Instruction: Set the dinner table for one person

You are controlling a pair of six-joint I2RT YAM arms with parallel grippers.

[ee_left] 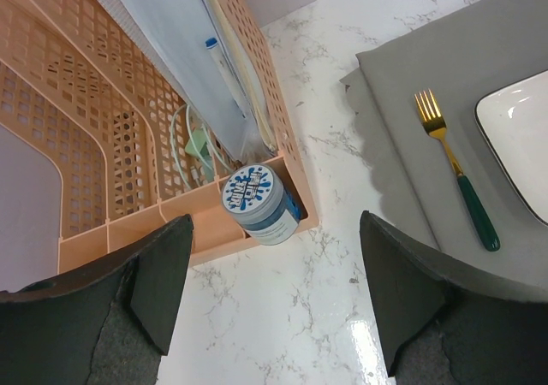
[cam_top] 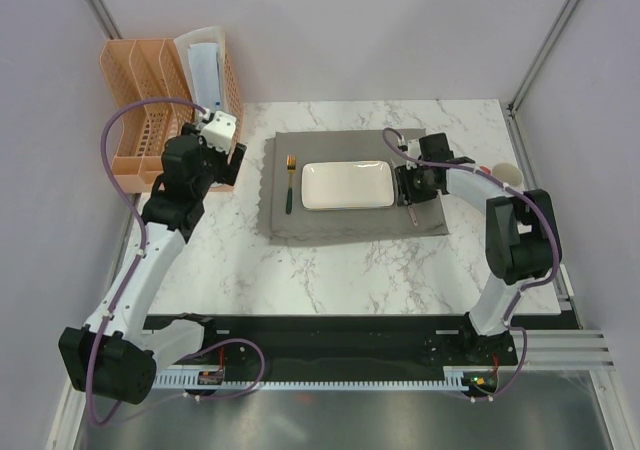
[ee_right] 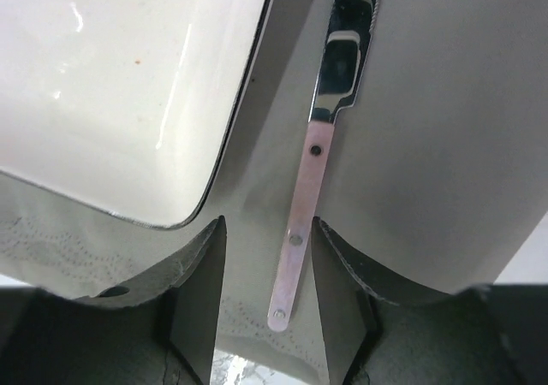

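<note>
A grey placemat (cam_top: 345, 232) lies on the marble table with a white rectangular plate (cam_top: 348, 185) at its middle. The gold fork with a green handle (ee_left: 454, 162) lies left of the plate. To the plate's right is a knife with a pink handle (ee_right: 301, 201), flat on the mat. Just above that handle, my right gripper is open, its fingers (ee_right: 199, 269) apart and nothing held; the handle's lower part shows in the gap. My left gripper stands open and empty in front of the orange rack, over the table's left side.
The orange rack (cam_top: 135, 135) at the back left holds papers, a pen and a blue-and-white jar (ee_left: 261, 201). A pale cup (cam_top: 508, 176) stands at the right edge, partly behind my right arm. The table front is clear.
</note>
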